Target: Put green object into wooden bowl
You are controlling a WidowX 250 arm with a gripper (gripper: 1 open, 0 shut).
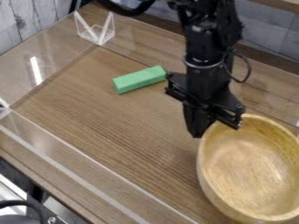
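Note:
A green block (139,80) lies on the table, left of the black robot arm (211,52). The wooden bowl (249,171) stands at the lower right, with its pale inside showing and nothing visible in it. My gripper (198,129) points down at the bowl's upper-left rim, close to it; whether it touches the rim is unclear. Its dark fingers blend into the arm, so I cannot make out whether they are apart or together. The block is well away from the gripper, up and to the left.
A clear wire-like stand (96,29) is at the far left of the table's back. Bare wooden table (105,131) spreads out left of the bowl. Dark cables (24,206) lie at the lower left corner.

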